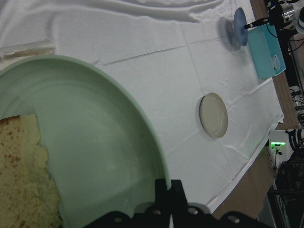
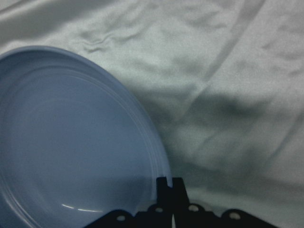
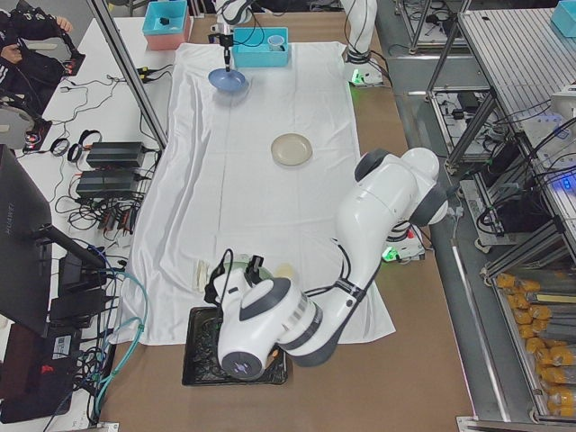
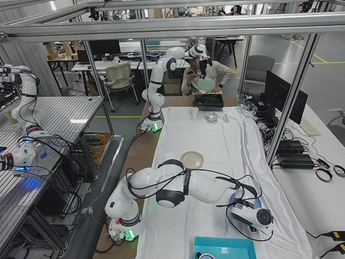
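Observation:
My left gripper is shut on the rim of a green plate (image 1: pixel 95 142) with a folded flatbread (image 1: pixel 23 175) on it; in the camera right view the green plate (image 4: pixel 206 84) is raised above the dark tray's area, and in the camera left view the arm mostly hides it. My right gripper is shut on the rim of a blue plate (image 2: pixel 76 137) at the far end of the white cloth, seen beside it in the camera left view (image 3: pixel 229 79).
An empty beige plate (image 3: pixel 292 149) lies mid-cloth, with free cloth around it. A dark tray (image 3: pixel 193 360) stands at the near edge, small items by it. A turquoise bin (image 4: pixel 225 245) stands at the other end. A person sits behind the tray in the camera right view.

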